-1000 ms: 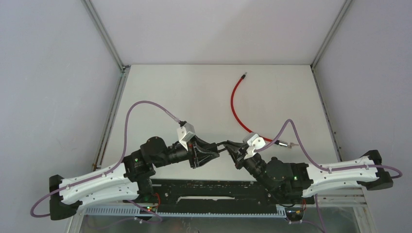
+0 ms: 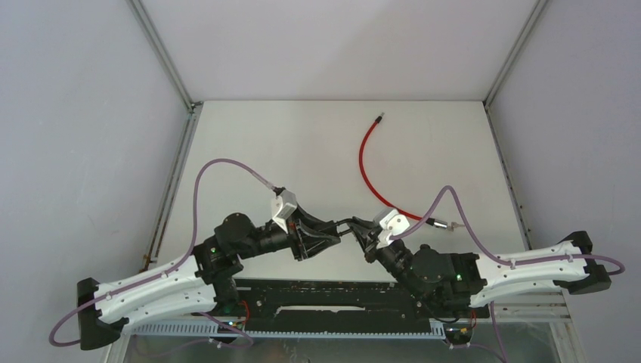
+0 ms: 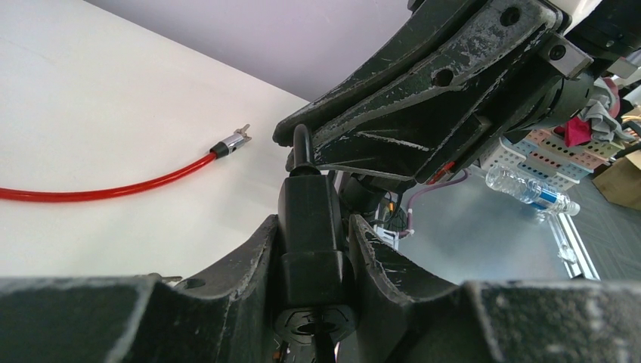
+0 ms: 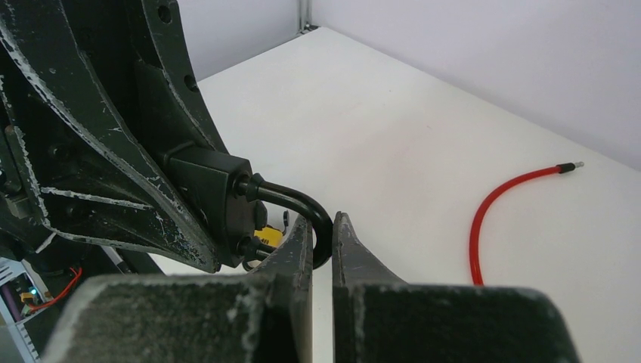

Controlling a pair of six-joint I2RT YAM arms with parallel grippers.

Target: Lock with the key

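A black padlock body (image 4: 219, 198) is clamped by my left gripper (image 2: 332, 231), whose fingers (image 3: 227, 302) press on both sides of it. Its curved black shackle (image 4: 296, 201) reaches from the body into my right gripper, shut on the bend. Both shackle legs meet the body's top face in the right wrist view; I cannot tell how deep they sit. In the left wrist view, the padlock's lower end (image 3: 311, 324) faces the camera, its details dark. A key-like metal piece (image 3: 243, 133) sticks out of the red cable's end fitting.
The red cable (image 2: 364, 166) lies curved on the white table (image 2: 264, 144), its metal fitting (image 2: 441, 224) near my right arm. A small yellow thing (image 4: 269, 236) shows behind the shackle. The table's left part is clear.
My left gripper has shifted very slightly left. The right gripper has barely moved, and the padlock stays held between the two. The red cable lies as before.
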